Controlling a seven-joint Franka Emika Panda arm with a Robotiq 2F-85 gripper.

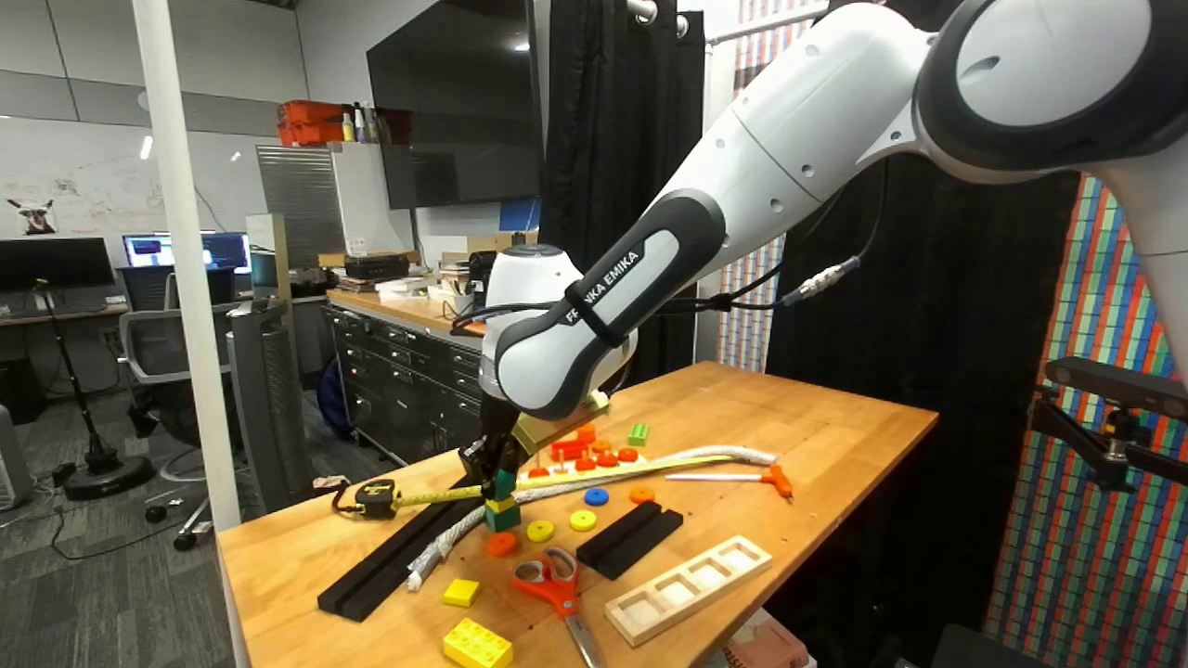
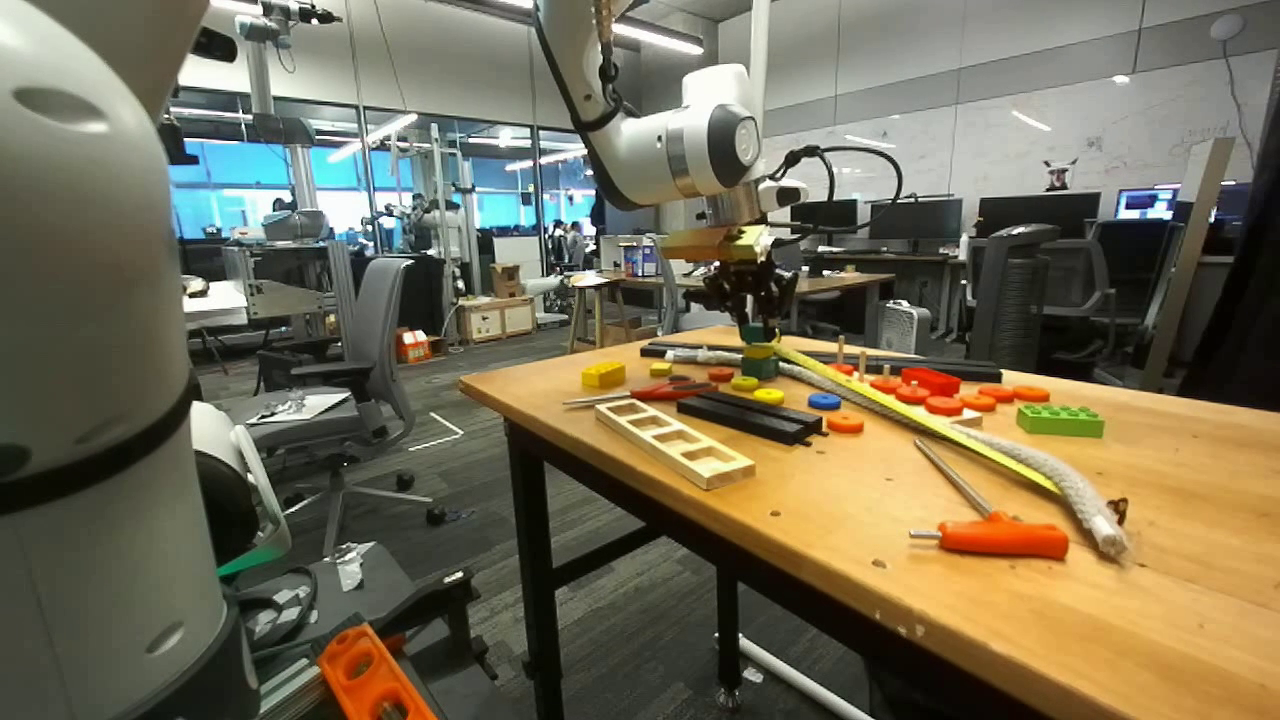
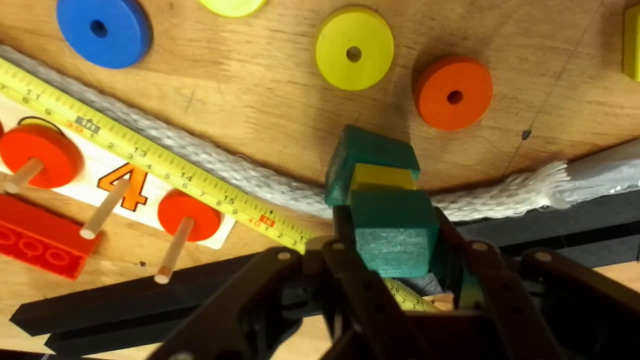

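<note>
My gripper is shut on a dark green block (image 3: 394, 231), one finger on each side. Below it, a yellow block (image 3: 382, 176) rests on another green block (image 3: 372, 150). In exterior view 1 the held green block (image 1: 506, 485) lines up over the yellow block (image 1: 501, 503) and the lower green block (image 1: 503, 520); whether it touches the yellow one I cannot tell. From exterior view 2 the same column shows under the gripper (image 2: 756, 326), with the lower green block (image 2: 758, 366) on the table.
A yellow tape measure (image 3: 180, 174) and white rope (image 3: 240, 171) run close by the stack. Black rails (image 3: 150, 294) lie beneath the gripper. Orange (image 3: 454, 93) and yellow discs (image 3: 355, 48) sit near the lower block. Scissors (image 1: 551, 584) and a wooden tray (image 1: 688, 588) are farther off.
</note>
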